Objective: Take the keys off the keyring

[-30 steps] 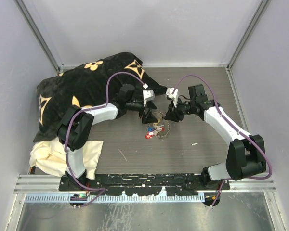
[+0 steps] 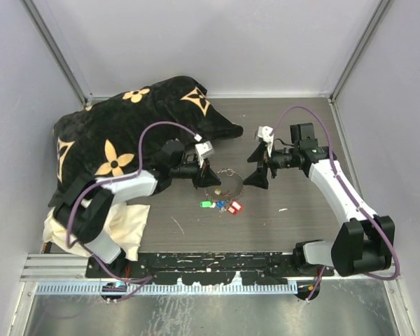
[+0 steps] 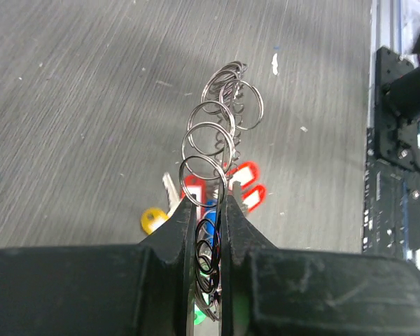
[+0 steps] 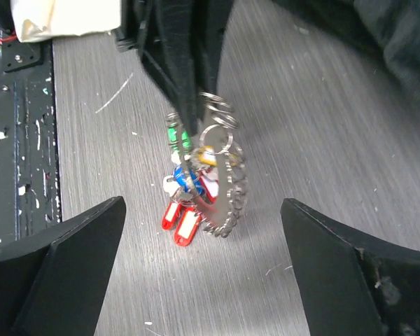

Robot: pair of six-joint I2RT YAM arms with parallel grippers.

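A coiled wire keyring (image 3: 222,133) hangs in a loop from my left gripper, which is shut on it. Keys with coloured heads are on it: a yellow one (image 3: 154,219), red tags (image 4: 187,226), a blue one (image 4: 185,178) and a green one (image 4: 184,140). In the top view the keys show below and right of the left gripper (image 2: 208,178). My right gripper (image 2: 255,175) stands open to the right of the keyring, and in the right wrist view the loop hangs between and beyond its separated fingers, not touched.
A black patterned cushion (image 2: 126,126) fills the back left, with a cream cloth (image 2: 126,224) at the front left. The grey floor (image 2: 301,224) around the keys is mostly clear.
The left gripper has moved left and is now shut on the keyring. The right gripper has moved away to the right from where it was close to the left one, and is open.
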